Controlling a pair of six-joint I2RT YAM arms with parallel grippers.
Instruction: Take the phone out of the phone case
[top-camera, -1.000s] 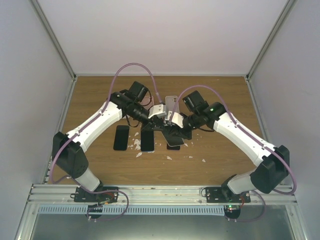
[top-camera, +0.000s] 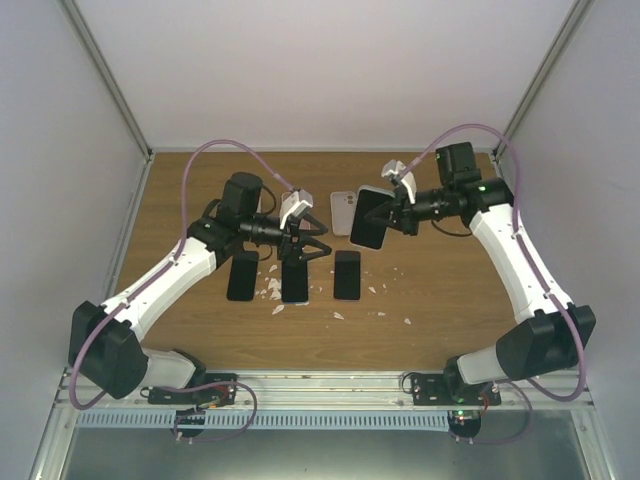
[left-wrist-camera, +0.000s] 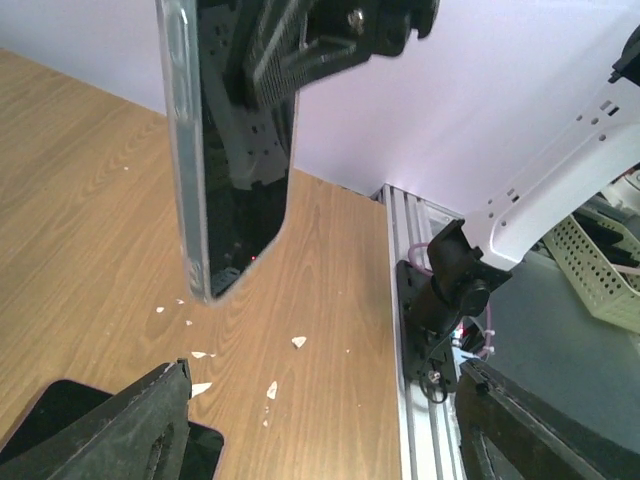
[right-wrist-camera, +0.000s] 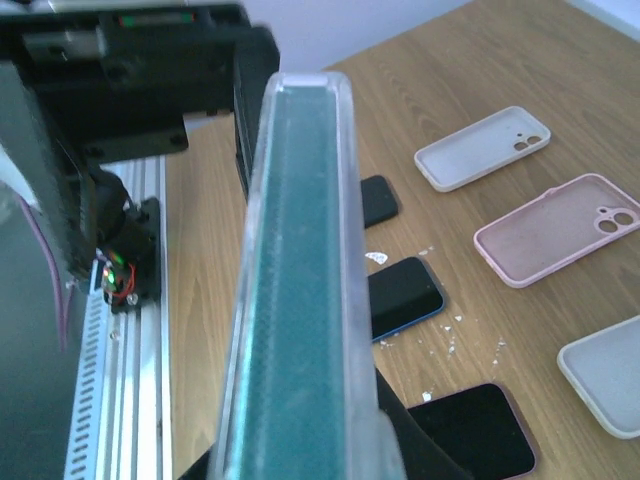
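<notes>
A phone with a dark screen (top-camera: 369, 234) hangs above the table in the top view, my right gripper (top-camera: 392, 212) shut on its upper right part. A clear phone case (right-wrist-camera: 350, 250) wraps the phone's teal edge (right-wrist-camera: 295, 260) in the right wrist view, so the phone still sits inside it. From the left wrist view, the case's pale rim (left-wrist-camera: 185, 160) runs down beside the screen (left-wrist-camera: 245, 190). My left gripper (top-camera: 318, 240) is open to the left, apart from the phone; nothing is held between its fingers.
Several bare phones lie in a row on the table, among them one at the left (top-camera: 242, 276) and one near the middle (top-camera: 347, 276). Behind them rest empty cases, one pink (right-wrist-camera: 560, 230) and one white (right-wrist-camera: 483, 148). Pale scraps (top-camera: 278, 309) are scattered about. The right side is clear.
A second ago both grippers were together at the cased phone. They have since separated: the right one moved right and back with the phone, turning its screen up into view; the left moved slightly left.
</notes>
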